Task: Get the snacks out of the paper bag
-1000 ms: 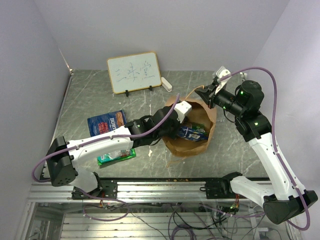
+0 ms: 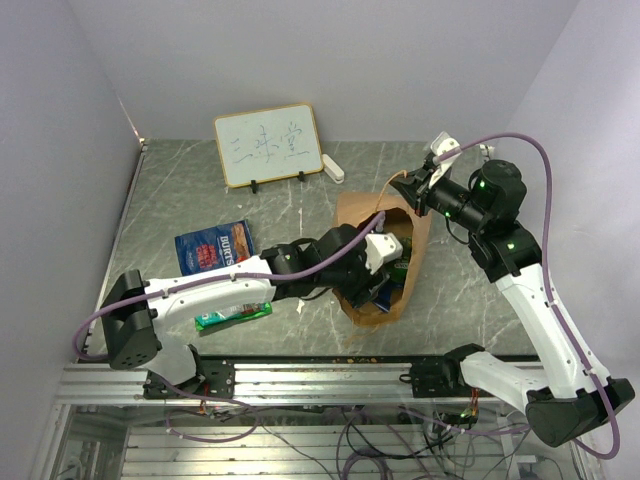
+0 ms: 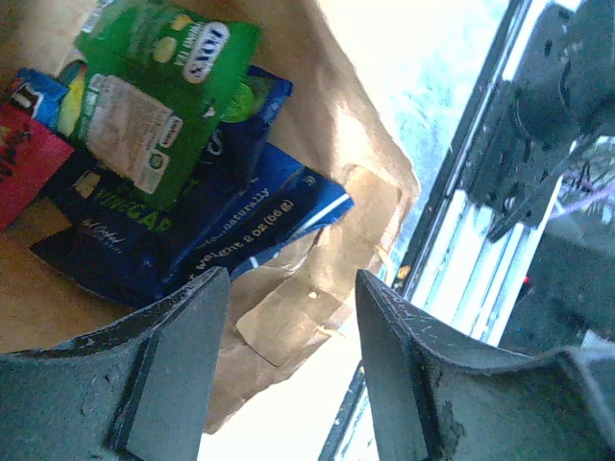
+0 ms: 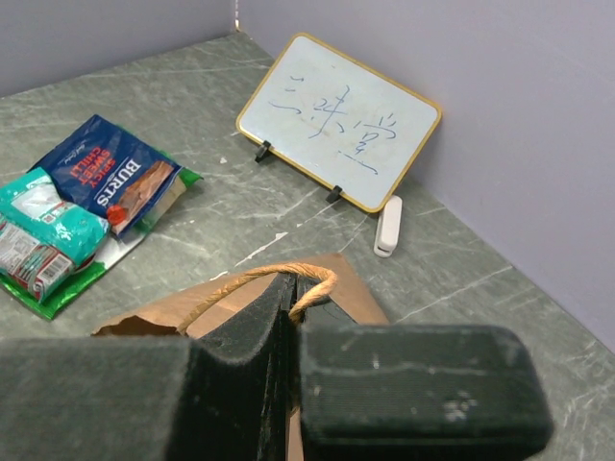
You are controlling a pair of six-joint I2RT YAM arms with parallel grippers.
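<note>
A brown paper bag (image 2: 400, 305) stands open on the right of the table. In the left wrist view it holds a green packet (image 3: 163, 77), dark blue packets (image 3: 125, 226) and a red packet (image 3: 19, 158). My left gripper is open over the bag's mouth, nothing between its fingers. My right gripper is shut on the bag's twisted paper handle (image 4: 250, 279), holding it at the upper right of the bag.
Snack packs (image 4: 110, 173) lie on the table's left. A whiteboard (image 2: 267, 146) and a white stapler-like object (image 2: 333, 168) stand at the back. Bare table lies between the packs and bag.
My left gripper has moved right and toward the front of the bag over the last second. The right arm has stayed still.
</note>
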